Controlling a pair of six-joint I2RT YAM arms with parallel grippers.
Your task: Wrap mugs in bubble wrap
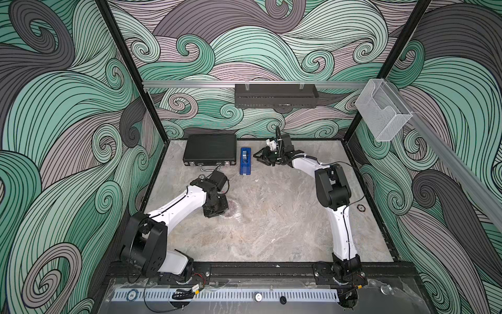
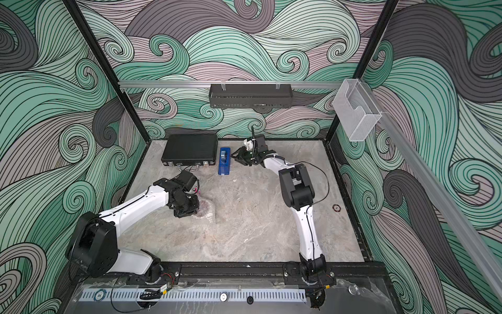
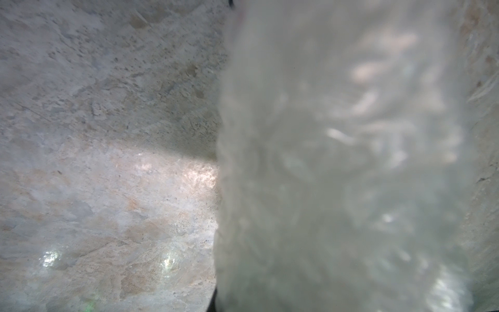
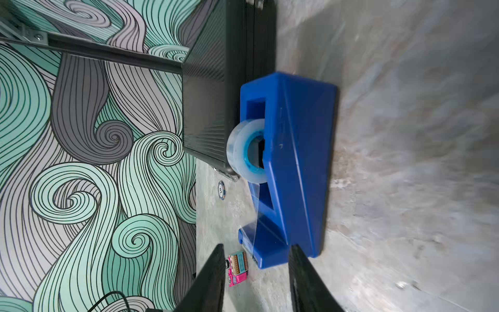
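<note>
A translucent bubble-wrapped bundle (image 3: 343, 171) fills the right half of the left wrist view, blurred by closeness. My left gripper (image 1: 223, 211) is shut on it, low over the table at left of centre; its fingers are mostly hidden, and a mug inside cannot be made out. At the back stands a blue tape dispenser (image 4: 306, 156) with a roll of clear tape (image 4: 247, 150), a strip running down to its front end. Just right of the dispenser is my right gripper, part open, nothing between its fingers.
A black briefcase (image 1: 210, 148) lies left of the dispenser. Something small and pink (image 4: 237, 278) shows beyond it in the right wrist view. A dark ring (image 1: 361, 207) rests near the right edge. The middle and front right of the table are clear.
</note>
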